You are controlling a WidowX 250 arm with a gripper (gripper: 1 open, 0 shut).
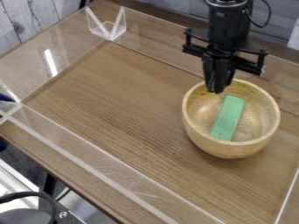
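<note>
The black robot gripper [216, 83] points down over the back-left rim of a round wooden bowl [198, 127], its tips close together with nothing visible held. A green oblong object [229, 118] lies in the bowl, to the right of and below the gripper tips in the picture.
A clear, angular plastic piece [107, 24] sits near the back left of the wooden table [93, 122]. The middle and left of the table are bare. Dark cable or hardware [30, 210] shows at the lower-left corner.
</note>
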